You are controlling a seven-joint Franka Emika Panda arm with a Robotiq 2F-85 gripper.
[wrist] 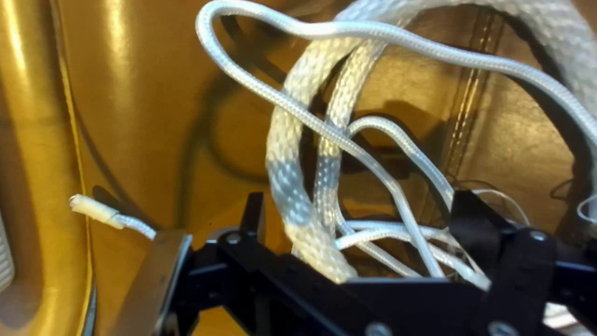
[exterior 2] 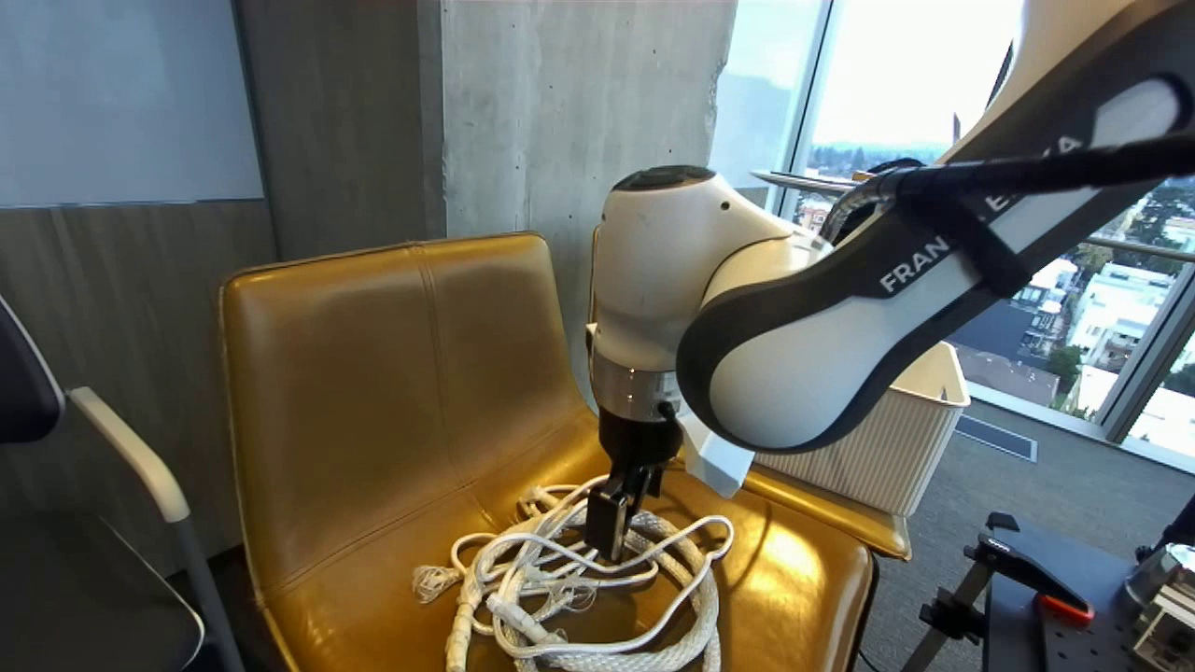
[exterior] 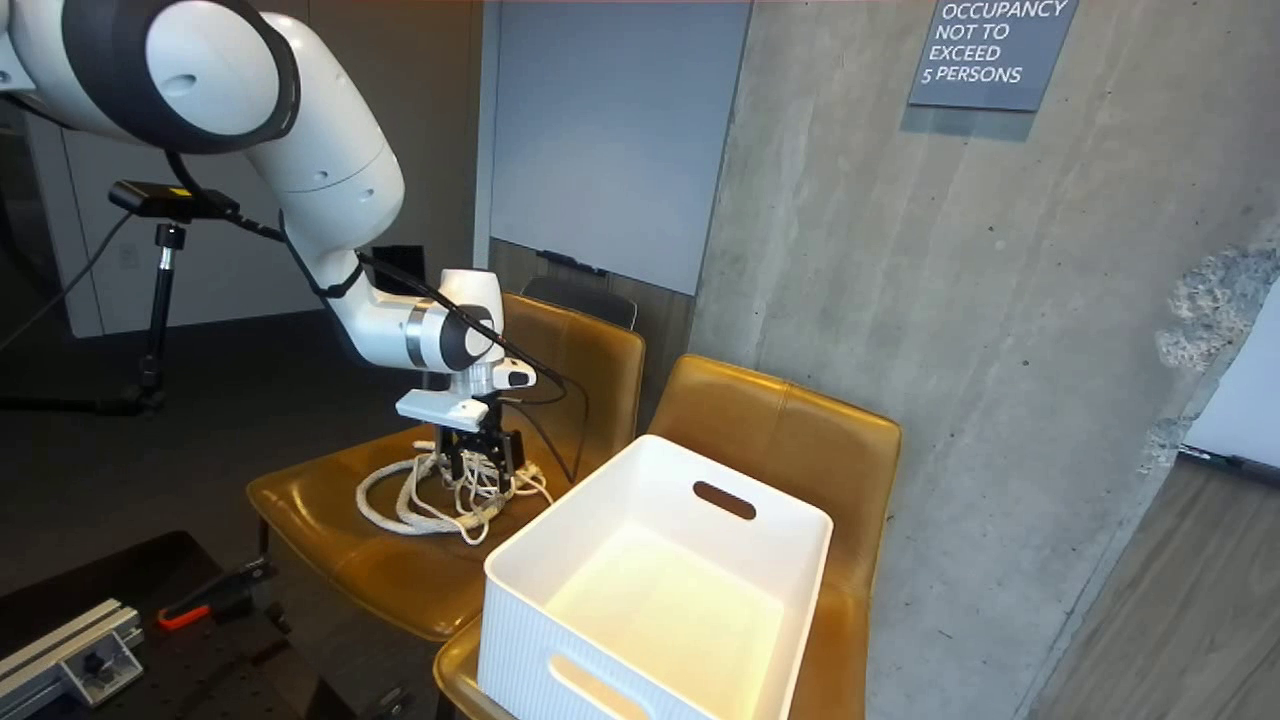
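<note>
A coiled bundle of white rope point(exterior: 415, 524), thick braid mixed with thinner cord, lies loosely on the seat of a tan leather chair point(exterior: 314, 510). My gripper point(exterior: 479, 475) points down over the bundle's inner part, its fingers wide apart. In the wrist view, thick braid point(wrist: 282, 140) and thin strands point(wrist: 386, 179) run between and beyond the black fingers, and none is clamped. Exterior view 2 has the fingertips low among the rope loops point(exterior 2: 706, 610); whether they touch the seat I cannot tell.
An empty white bin point(exterior: 786, 516) with handle cutouts stands on the neighbouring tan chair point(exterior: 780, 420). A cable point(exterior: 402, 274) hangs along my arm. At the front left is a dark table with a clamp point(exterior: 214, 595).
</note>
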